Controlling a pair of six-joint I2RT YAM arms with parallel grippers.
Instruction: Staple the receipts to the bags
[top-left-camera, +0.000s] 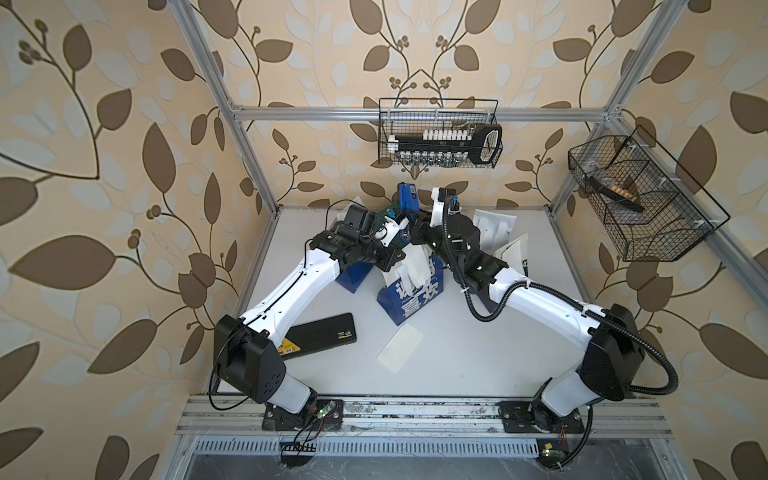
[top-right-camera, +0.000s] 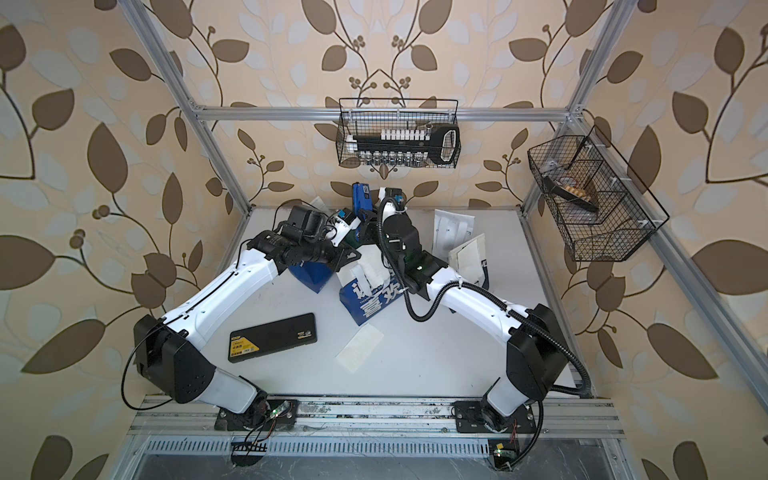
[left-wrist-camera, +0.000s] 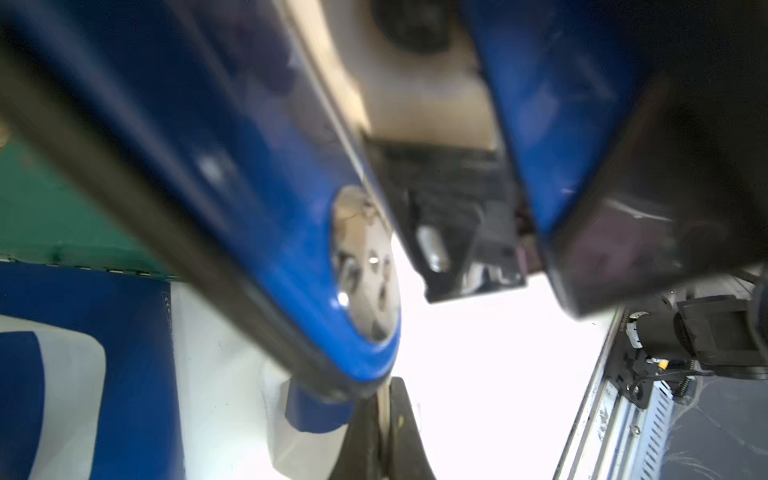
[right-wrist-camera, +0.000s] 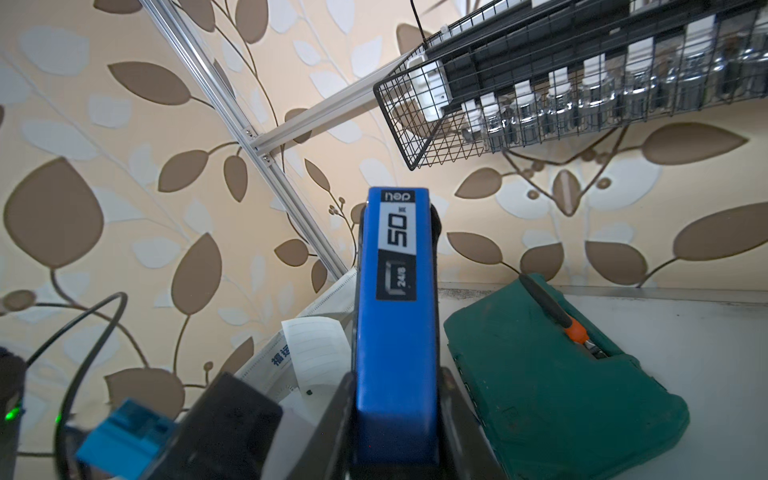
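Observation:
My right gripper is shut on a blue stapler (right-wrist-camera: 397, 336), held up above the table in the right wrist view. The same stapler (left-wrist-camera: 240, 184) fills much of the left wrist view, its tip close to my left fingers. My left gripper is shut; whether thin paper lies between its fingers I cannot tell. Below both grippers stands a blue-and-white bag (top-left-camera: 421, 298) with white paper (top-left-camera: 413, 270) at its top. A loose receipt (top-left-camera: 399, 348) lies flat in front of the bag. The stapler's mouth and the bag's top edge are partly hidden.
To the left are another blue bag (top-left-camera: 354, 277) and a black-and-yellow box (top-left-camera: 321, 334). White bags (top-right-camera: 453, 232) stand at the right. Behind, a green case (right-wrist-camera: 552, 384) lies on the table, beneath a wire basket (top-left-camera: 438, 136). The front right tabletop is clear.

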